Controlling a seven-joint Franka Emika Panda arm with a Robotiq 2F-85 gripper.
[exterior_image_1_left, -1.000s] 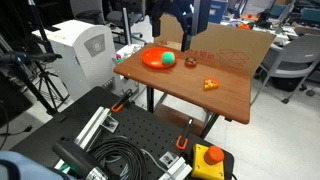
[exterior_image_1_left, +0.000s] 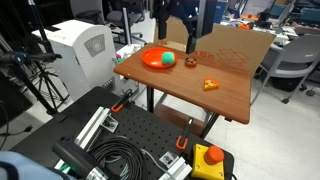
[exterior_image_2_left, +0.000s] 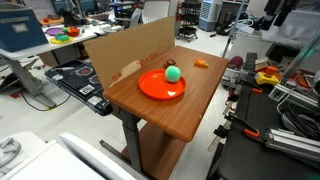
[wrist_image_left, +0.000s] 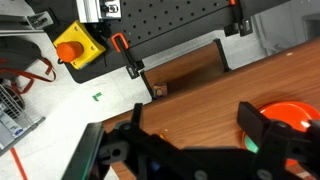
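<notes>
My gripper is open, with nothing between its fingers. In exterior view 1 the gripper (exterior_image_1_left: 175, 42) hangs high over the near side of a brown wooden table (exterior_image_1_left: 228, 96). A red plate (exterior_image_2_left: 155, 90) lies toward one end of that table, holding a rounded green item (exterior_image_2_left: 172, 74). Close to the plate sits a small brown object (exterior_image_1_left: 191, 61). Farther along lies a small orange-yellow piece (exterior_image_1_left: 211, 84), apart from the others. The wrist view shows part of the red plate (wrist_image_left: 283, 110) at the right, partly covered by the gripper.
A cardboard panel (exterior_image_2_left: 125, 53) stands along the table's far edge. Near the arm's base are a black perforated plate (exterior_image_1_left: 150, 140), coiled cables (exterior_image_1_left: 118, 158) and a yellow box with an orange-red button (exterior_image_1_left: 209, 155). Much of the tabletop is bare.
In exterior view 1 the gripper's right-hand finger now sits slightly farther right than before. The plate and the small objects have not moved.
</notes>
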